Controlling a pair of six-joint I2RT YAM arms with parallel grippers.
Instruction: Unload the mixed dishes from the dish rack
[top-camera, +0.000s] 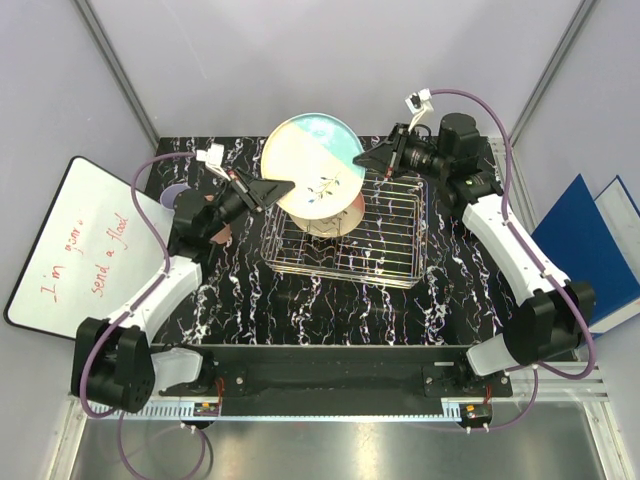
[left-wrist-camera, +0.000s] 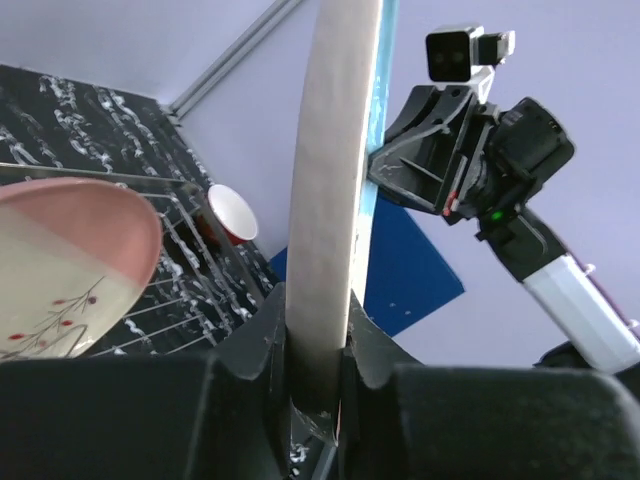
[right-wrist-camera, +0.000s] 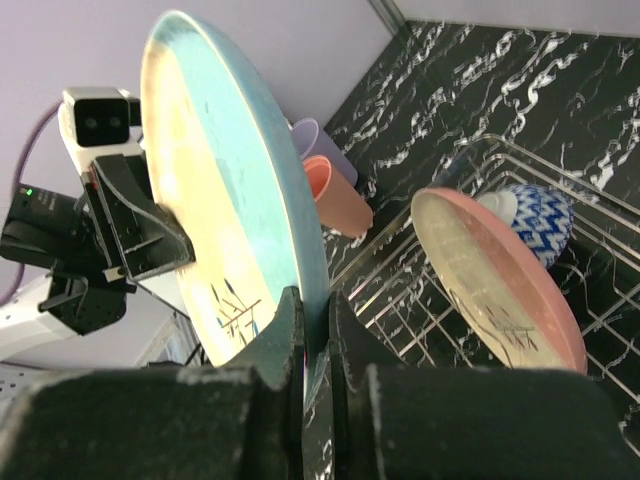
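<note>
A large plate, cream with a pale blue section and a leaf sprig, is held up above the wire dish rack. My right gripper is shut on its right rim. At the lower left rim, my left gripper has one finger on each side of the plate; in the left wrist view its fingers stand close against it, but whether they grip is unclear. A pink-and-cream plate leans in the rack beneath. Beside it in the right wrist view is a blue-and-white patterned bowl.
Left of the rack stand an orange cup and a purple cup. A red cup with a white inside appears beyond the rack in the left wrist view. The dark marbled counter before the rack is clear.
</note>
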